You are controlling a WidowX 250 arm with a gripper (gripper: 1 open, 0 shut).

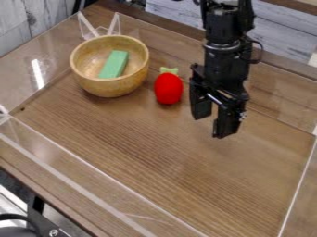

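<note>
My black gripper [217,110] hangs over the right middle of the wooden table [148,176], open, pointing down. Just left of it a red tomato-like object [169,89] with a green top rests on the table. At the upper left a yellow bowl [91,66] holds a green rectangular block [114,64].
The front and right parts of the table are bare. A raised wooden edge runs along the back, with pale panels behind it.
</note>
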